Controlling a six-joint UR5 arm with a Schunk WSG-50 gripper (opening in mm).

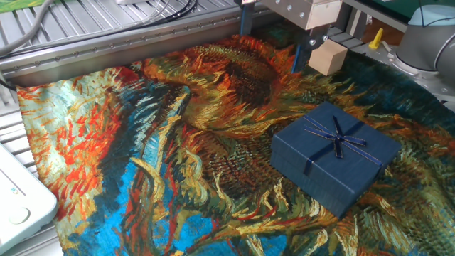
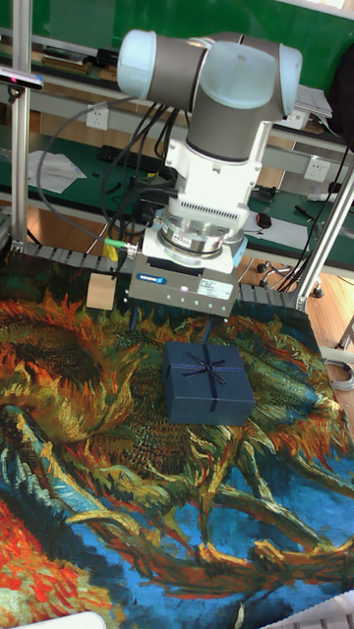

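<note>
A dark blue gift box [image 1: 334,153] with a ribbon bow on its lid sits closed on the patterned cloth, right of centre in exterior view 2. Behind it, a small plain wooden block [image 1: 328,57] shows just beside one finger [image 1: 301,57], outside the fingers. My gripper [image 1: 271,53] is open, its two fingers wide apart with only cloth visible between them. In exterior view 3 the gripper [image 2: 170,327] hangs behind the box [image 2: 209,390], and the block [image 2: 101,292] is to its left.
The painted cloth [image 1: 220,142] covers most of the table, with free room left of the box. A metal rail [image 1: 128,53] runs along the back. A white device [image 1: 21,192] stands at the left edge. The arm's grey base [image 1: 426,50] is at the back right.
</note>
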